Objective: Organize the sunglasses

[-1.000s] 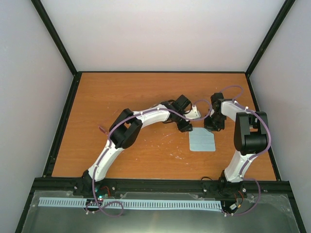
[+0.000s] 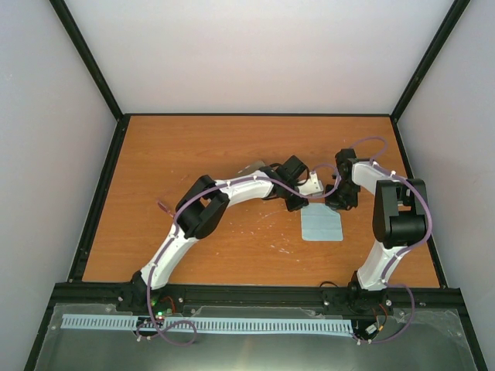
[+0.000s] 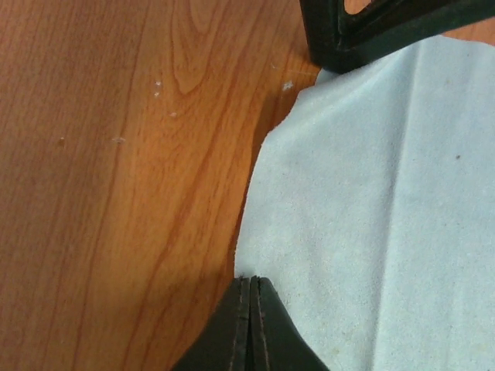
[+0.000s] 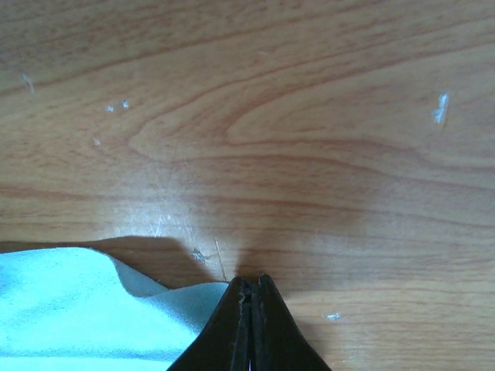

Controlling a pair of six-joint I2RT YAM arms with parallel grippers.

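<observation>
A pale blue cloth (image 2: 321,224) lies on the wooden table right of centre in the top view. My left gripper is shut, its tips at the cloth's (image 3: 363,201) edge; whether cloth is pinched cannot be told. My right gripper is shut at the edge of the cloth (image 4: 85,309), where it is raised in a fold. A dark part of an arm stands over the cloth's far edge in the left wrist view. A partly hidden grey item (image 2: 252,165) lies behind the left arm; no sunglasses can be made out clearly.
A small reddish object (image 2: 163,207) lies at the left of the table (image 2: 178,147). The back and left of the table are largely free. Both grippers are just right of the centre, close to each other, with loose purple cables over the arms.
My left gripper has shifted slightly toward the front of the table and right, toward the cloth. The right arm looks almost unchanged.
</observation>
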